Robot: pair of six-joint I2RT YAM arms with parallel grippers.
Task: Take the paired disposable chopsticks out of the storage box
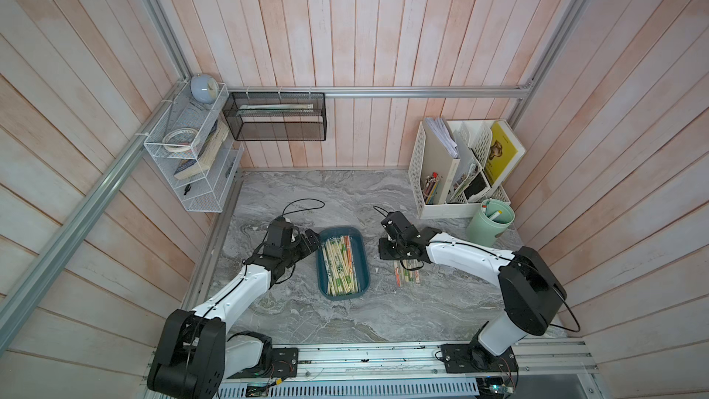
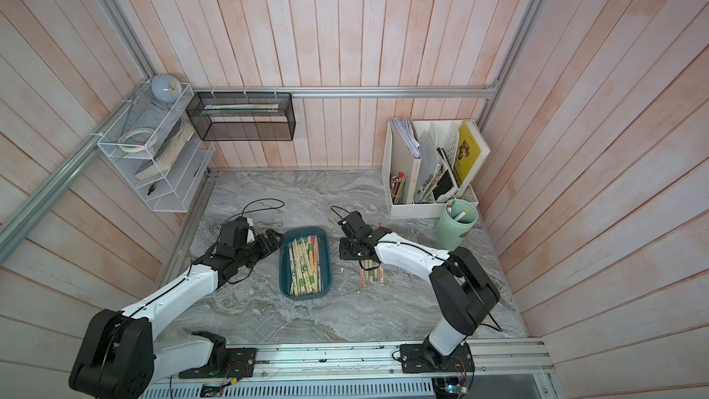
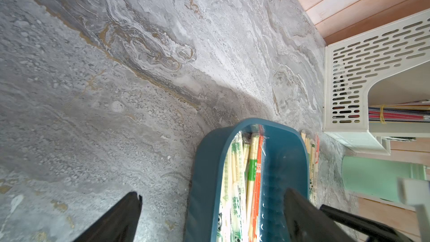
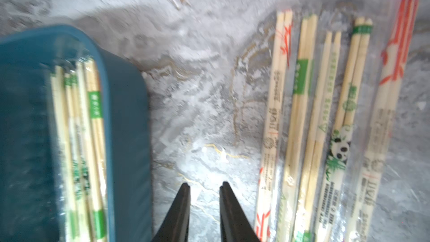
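The blue storage box (image 1: 362,251) stands between my arms, with several wrapped chopstick pairs (image 1: 339,267) lying lengthwise in it. A row of several wrapped pairs (image 4: 309,130) lies side by side on the grey table to the right of the box. My right gripper hangs between the box and this row, its fingers a little apart and nothing between them. At the box's left side, my left gripper stands wide open and empty, one blurred finger (image 3: 304,217) over the box. From the top left view, the right arm covers part of the row.
Towards the back right are a white file holder (image 1: 447,210) and a green cup (image 1: 487,225). A white wire rack (image 1: 199,195) stands at the left, and a black mesh basket (image 1: 277,129) hangs on the back wall. Bare table (image 1: 347,192) lies behind the box.
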